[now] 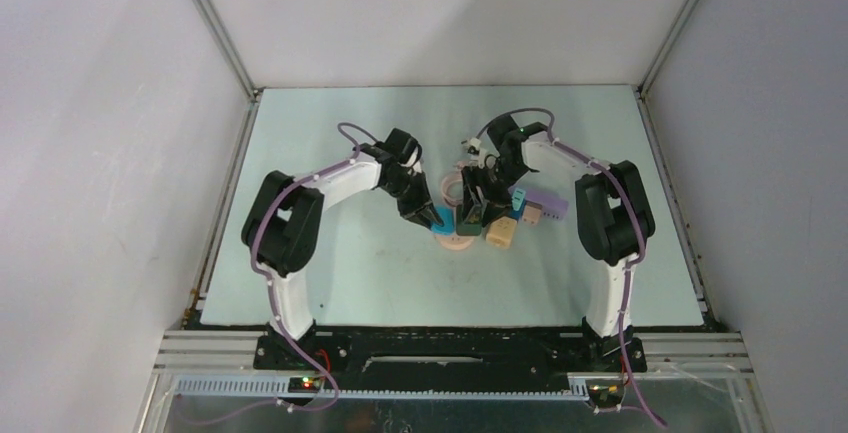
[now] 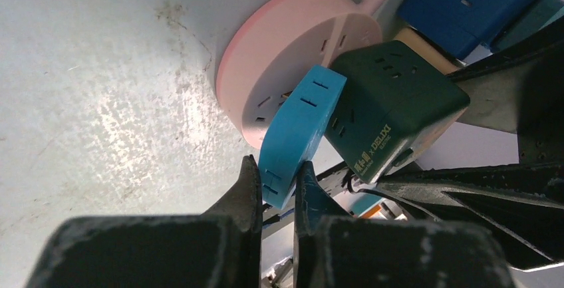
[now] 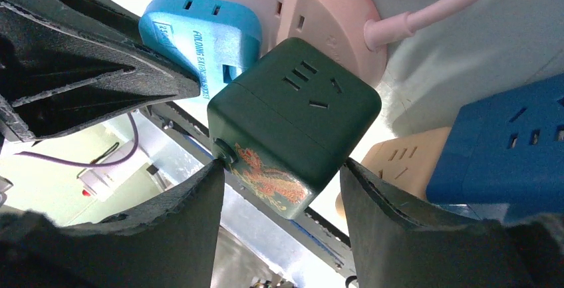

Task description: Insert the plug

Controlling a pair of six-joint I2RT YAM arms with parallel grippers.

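Note:
My left gripper is shut on a light blue adapter (image 2: 302,115), held over the round pink socket (image 2: 243,75). A dark green cube adapter (image 3: 292,122) sits beside the blue one over the same socket, between the fingertips of my right gripper; whether those fingertips grip it firmly is hard to tell. In the top view both grippers (image 1: 430,219) meet near the centre of the table. Whether either adapter is seated in the socket's holes cannot be seen.
A navy adapter (image 3: 499,155), a beige adapter (image 3: 406,161) and a purple strip (image 1: 550,203) lie to the right. A pink cable (image 3: 459,5) runs from the socket. The table's left and front areas are clear.

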